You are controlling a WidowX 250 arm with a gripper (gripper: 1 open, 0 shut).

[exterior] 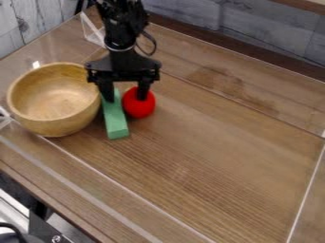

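My black gripper (124,78) hangs down from the top of the view, over a green block (114,118) and a red ball-like object (140,106). Its fingers reach down on both sides near the tops of these two. Whether it is open, shut or holding either one is unclear. The green block lies just right of a wooden bowl, and the red object is close at its right.
A large wooden bowl (51,102) takes up the left. The wooden table (216,171) is clear to the right and front. Grey walls and a clear plastic item stand at the back left.
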